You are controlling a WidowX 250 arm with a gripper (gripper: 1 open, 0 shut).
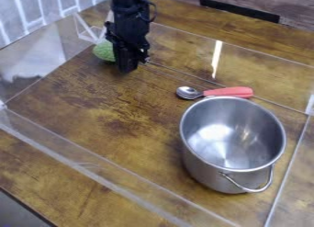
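My black gripper (128, 63) is lowered at the back left of the table, right beside a green bumpy vegetable (103, 50) and mostly in front of it. The gripper's body hides much of the vegetable, and I cannot see clearly what, if anything, is between the fingers. A spoon (227, 92) with a red handle lies at the middle right. A steel pot (232, 162) with a wire handle stands at the front right.
Clear plastic walls edge the wooden work area (98, 120) on several sides. The middle and front left are bare. A white railing stands beyond the far left corner.
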